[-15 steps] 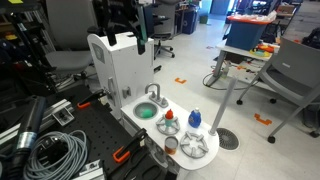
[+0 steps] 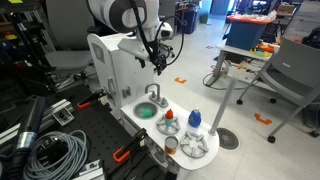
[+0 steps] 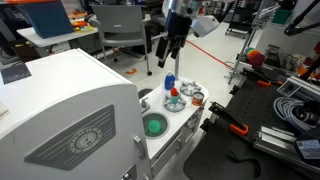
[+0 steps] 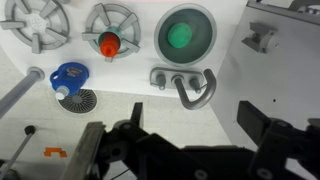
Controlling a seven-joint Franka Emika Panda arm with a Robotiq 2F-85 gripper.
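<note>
My gripper is open above the toy kitchen counter, its dark fingers wide apart with nothing between them. In exterior view 1 the gripper (image 2: 157, 66) hangs clear of the counter. The sink (image 2: 152, 101) holds a green round thing (image 4: 180, 36). The grey faucet (image 4: 196, 90) shows between and ahead of my fingers in the wrist view. A red-topped object (image 4: 109, 44) sits on one stove burner. On the counter stands a blue bottle (image 2: 194, 118), seen from above in the wrist view.
An orange-brown can (image 2: 171, 144) stands at the counter's near end, close to a second burner (image 2: 195, 146). The tall white cabinet (image 3: 85, 125) rises beside the sink. A grey post (image 2: 224, 102) stands behind the bottle.
In exterior view 1 the gripper has come down and shifted right, toward the counter. The objects on the counter have stayed in place.
</note>
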